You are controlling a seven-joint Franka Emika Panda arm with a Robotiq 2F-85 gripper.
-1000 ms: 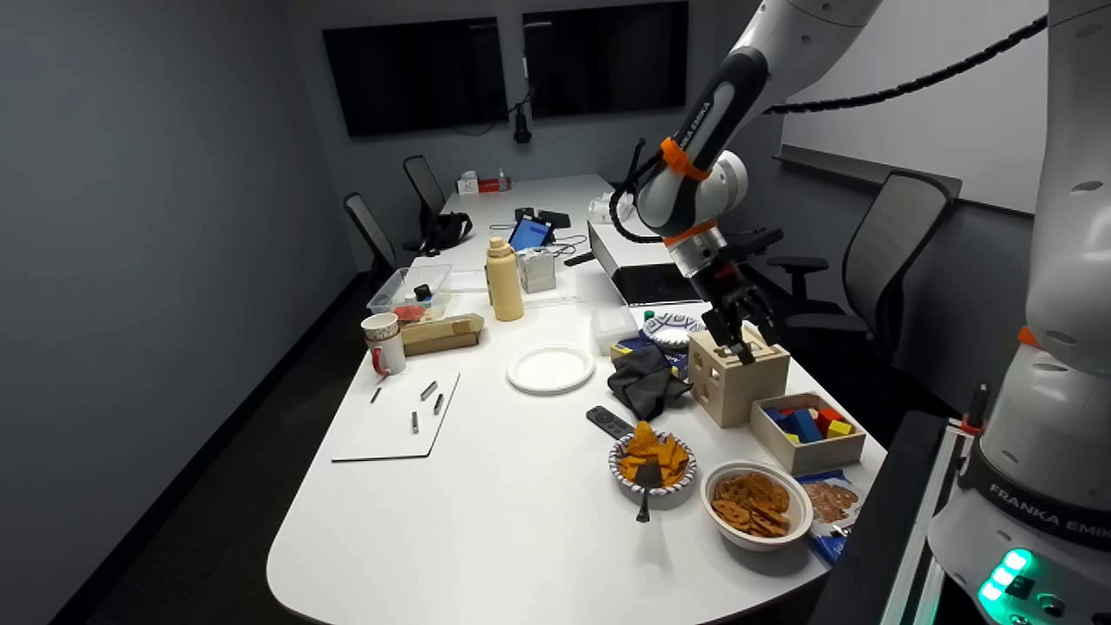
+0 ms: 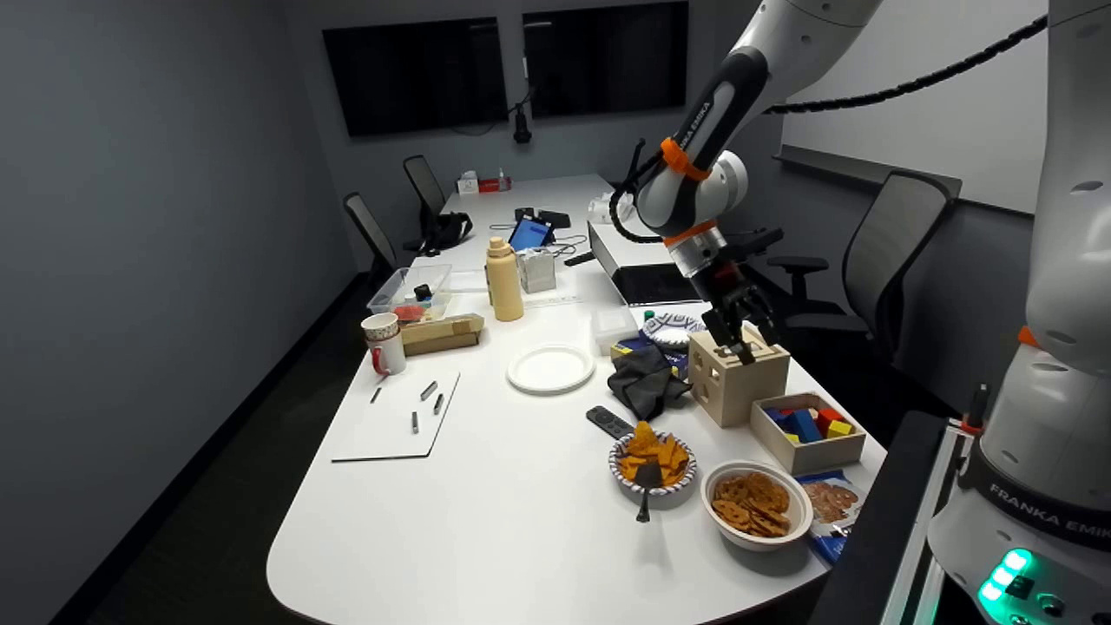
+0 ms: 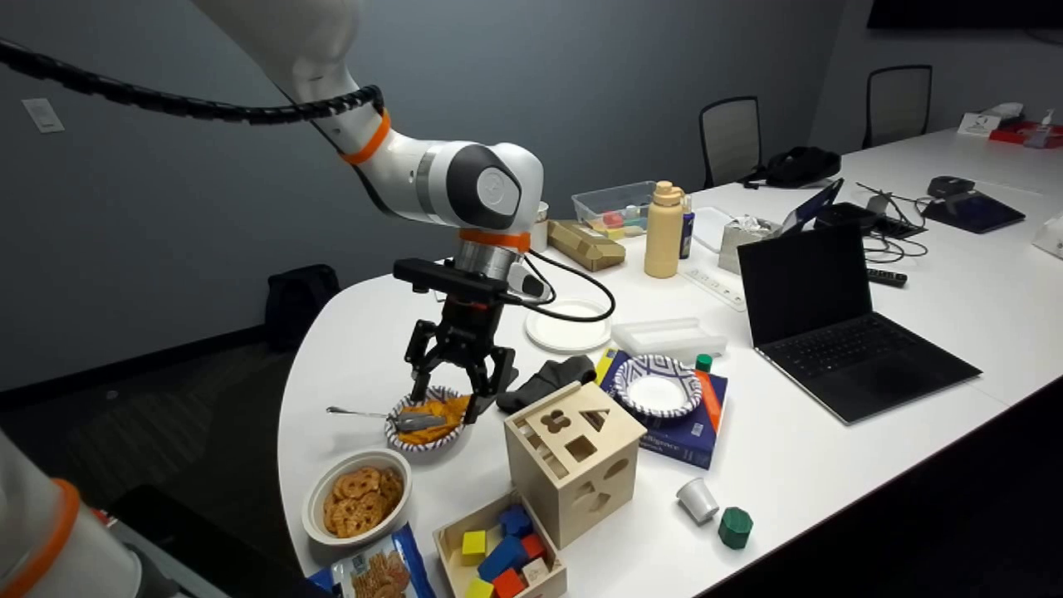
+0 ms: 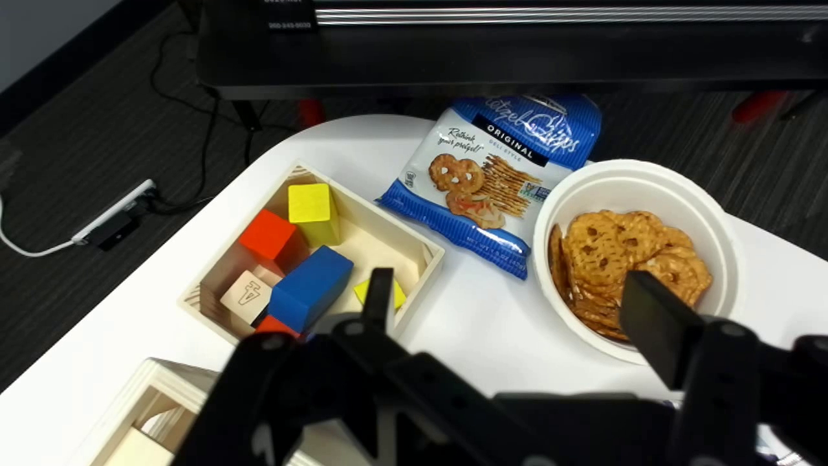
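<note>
My gripper hangs above the table with its fingers wide apart, nothing between them. In the wrist view its fingers reach up from the bottom, above the gap between a wooden tray and a white bowl of pretzel crisps. Coloured blocks lie in the tray, among them a blue block, a yellow block and a red block. Beside the tray stands a wooden shape-sorter box with cut-out holes. A patterned bowl of orange chips holds a dark-headed spatula.
A pretzel bag lies by the table edge. A black cloth, remote, white plate and blue book are nearby. Further back are a bottle and laptop. The table's near left part is clear.
</note>
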